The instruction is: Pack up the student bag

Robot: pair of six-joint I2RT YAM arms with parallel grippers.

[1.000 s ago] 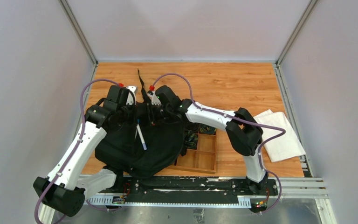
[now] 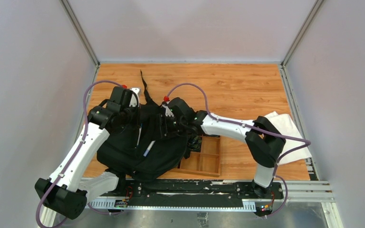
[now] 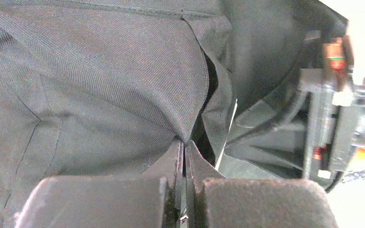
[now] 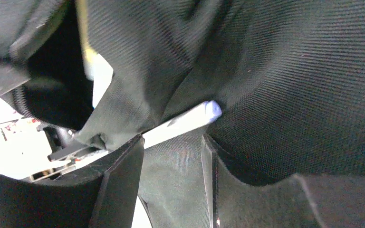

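Observation:
The black bag lies on the left of the table. In the left wrist view, my left gripper is shut at the edge of a pocket opening, with the bag's cloth drawn to a point at its fingertips. A white marker with a blue end rests on the bag's fabric, its other end hidden behind a fold and a finger. My right gripper stands open just short of the marker, which lies across the gap between the fingertips. A thin white stick leans by the pocket opening.
A wooden compartment tray stands close at the bag's right, with dark items in its rear cells. A white cloth lies at the far right. Both grippers are close together over the bag. The table's back right is clear.
My right arm has shifted right and slightly toward the front. The marker's slant has turned the other way, its lower end now pointing front left. My left arm stays put.

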